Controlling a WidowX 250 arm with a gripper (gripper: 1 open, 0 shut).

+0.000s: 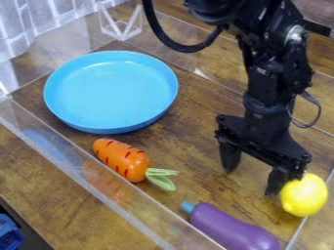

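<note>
The black gripper (255, 166) is low over the wooden board, its two fingers spread open. A yellow lemon-like toy (306, 195) sits at the right, just beside the right finger; whether they touch I cannot tell. An orange toy carrot (121, 158) with green leaves lies to the gripper's left. A purple toy eggplant (235, 229) lies at the bottom, below the gripper.
A blue plate (111, 86) sits at the upper left. Clear plastic walls edge the wooden surface (170, 146). Bare wood lies between the plate and the gripper, and behind the arm.
</note>
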